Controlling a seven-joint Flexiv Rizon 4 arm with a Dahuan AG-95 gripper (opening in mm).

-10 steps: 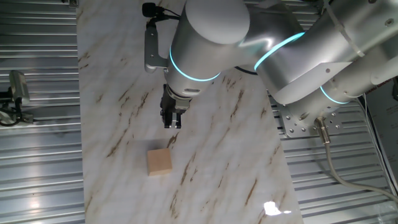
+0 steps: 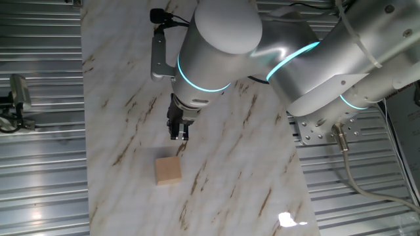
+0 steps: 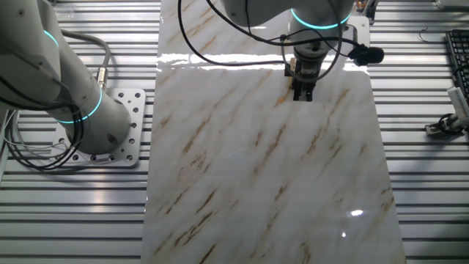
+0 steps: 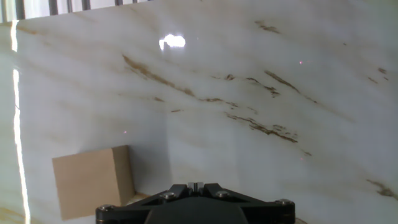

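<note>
A plain light-wood block (image 2: 168,170) sits on the marble-patterned tabletop (image 2: 230,190). Just above and slightly to the right of it in exterior view 1 hangs my gripper (image 2: 180,138), pointing down, clear of the block. In the wrist view the block (image 4: 87,183) lies at the lower left, beside the gripper, whose fingertips meet in the middle. The gripper is shut, and nothing shows between its fingers. Exterior view 2 has the gripper (image 3: 303,98) near the far end of the table; the block cannot be clearly made out there.
Bare tabletop surrounds the block on all sides. Ribbed metal decking (image 2: 42,164) borders the table. My arm's mounting plate (image 3: 132,132) stands beside the table. A small camera on a stand (image 2: 18,98) is at the far left. Cables loop close to the wrist in exterior view 2.
Over the last second my gripper has shifted slightly left and toward the block in exterior view 1. The block has stayed where it was.
</note>
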